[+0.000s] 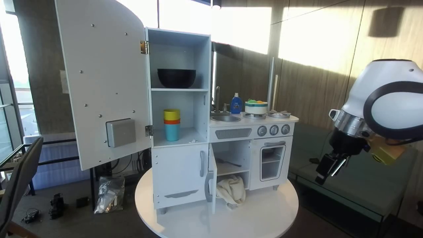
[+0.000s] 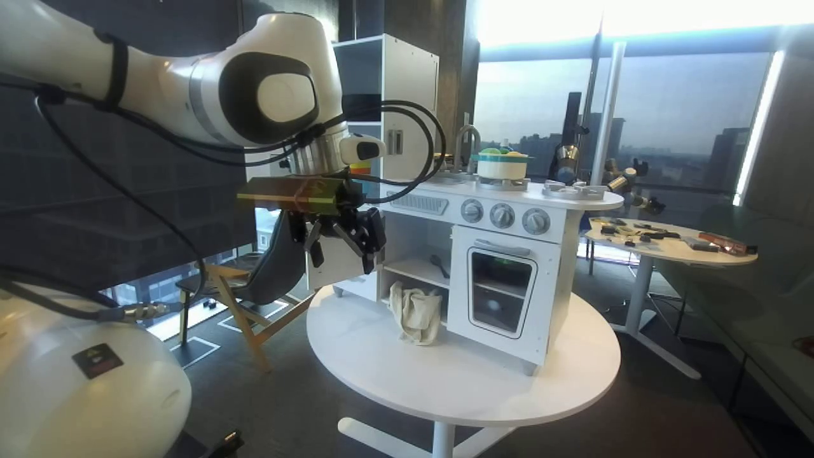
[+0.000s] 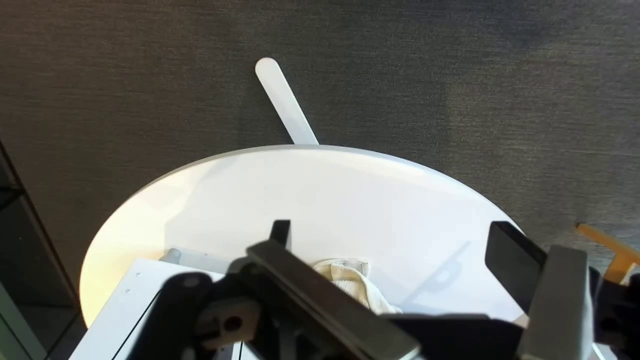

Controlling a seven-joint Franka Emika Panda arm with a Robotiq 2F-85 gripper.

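Observation:
My gripper stands open in midair in front of the white toy kitchen, with no object between its fingers. In the wrist view the two fingers are wide apart above the round table. A cream cloth hangs out of the lower open cupboard. On the shelf above the cloth lies a dark utensil. The tall cabinet holds a black bowl on its upper shelf and stacked yellow, orange and blue cups below. A white pot with colourful contents sits on the stove.
The tall cabinet door is swung wide open, and the narrow lower door stands ajar. A blue bottle is behind the sink. The oven door is closed. The round table has bare room in front.

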